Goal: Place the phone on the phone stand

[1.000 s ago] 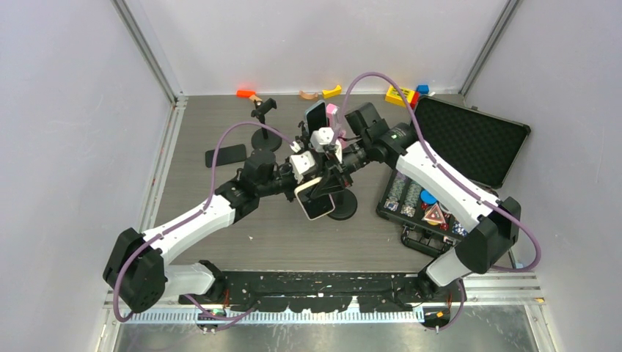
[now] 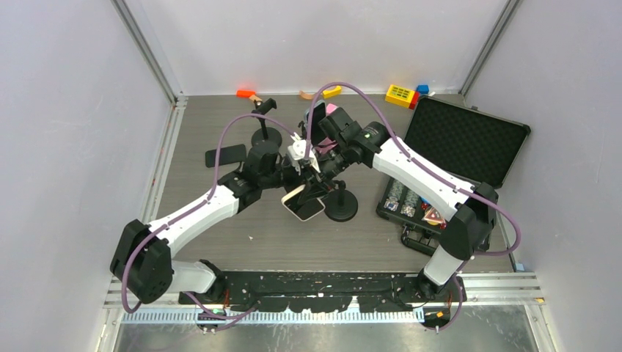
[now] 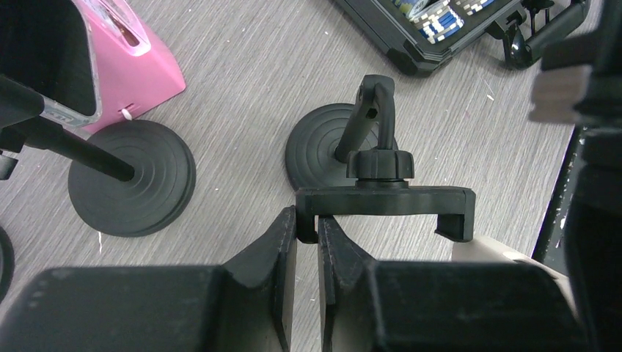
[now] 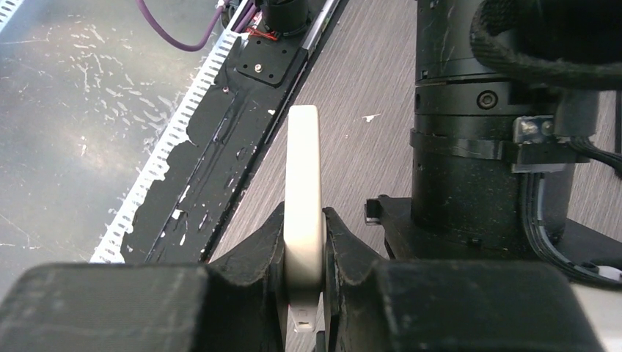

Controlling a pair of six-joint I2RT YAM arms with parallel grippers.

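Note:
My two grippers meet over the middle stand. My left gripper is shut on the black clamp head (image 3: 385, 199) of the phone stand, whose round base (image 2: 341, 205) is on the table. My right gripper is shut on a pale-edged phone (image 2: 302, 204), which shows edge-on in the right wrist view and tilted in the top view. Another stand (image 3: 132, 205) at the back holds a phone (image 3: 44, 44). A further stand (image 2: 266, 137) is empty, with a black phone (image 2: 225, 155) lying flat beside it.
An open black case (image 2: 466, 143) with chips fills the right side. A pink object (image 3: 147, 73) stands behind the rear phone. Coloured toys (image 2: 400, 96) lie along the back wall. The front left of the table is clear.
My right arm has shifted left and down over the last second, and the phone in my right gripper has moved with it. Both grippers remain shut.

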